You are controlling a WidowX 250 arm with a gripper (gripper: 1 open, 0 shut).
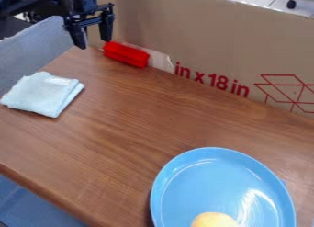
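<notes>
My black gripper [92, 33] is at the top left, over the back of the table, with its fingers pointing down and apart, and nothing visible between them. Just to its right, a red cylindrical object [127, 53] lies against the cardboard wall. A folded pale cloth [43, 93] lies on the left side of the wooden table [147, 120]. A blue plate [185, 180] at the bottom right holds a pale yellow round item [214, 221], partly cut off by the frame's edge.
A cardboard wall [215, 38] printed with red text runs along the back. A grey padded barrier [31, 51] borders the left side. The middle of the table is clear.
</notes>
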